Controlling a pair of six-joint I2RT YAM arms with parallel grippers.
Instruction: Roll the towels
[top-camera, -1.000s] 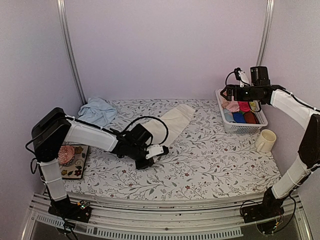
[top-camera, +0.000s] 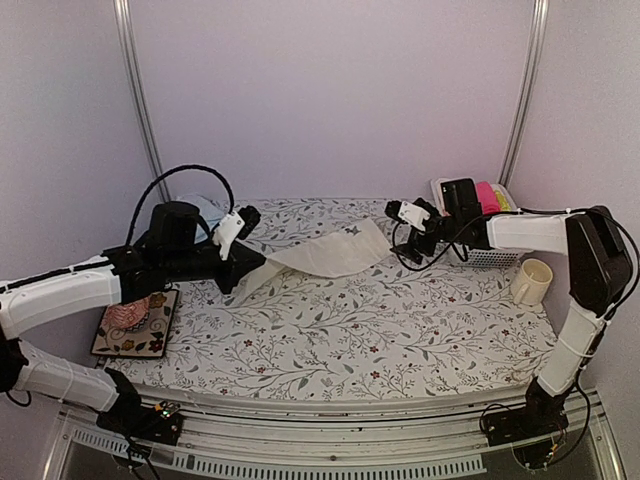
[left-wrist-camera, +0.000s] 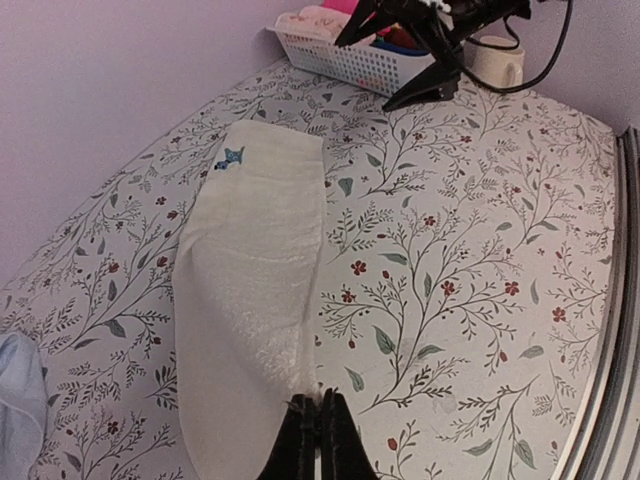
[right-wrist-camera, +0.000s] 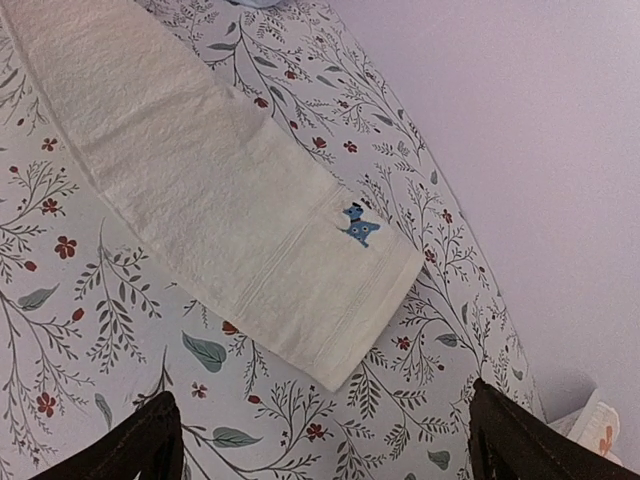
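A cream towel with a blue dog motif stretches across the patterned table. My left gripper is shut on one end of it, lifted at the centre-left; in the left wrist view the cloth runs away from the fingertips. My right gripper is open, just beyond the towel's far right end, which in the right wrist view lies flat below and between its fingers, not held.
A white basket of coloured cloths is at the back right, a mug in front of it. A blue cloth lies at the left, a patterned tray before it. The front middle is clear.
My left gripper has risen and moved left, pulling the towel's near end with it. My right gripper has come down and left from over the basket toward the towel's far end.
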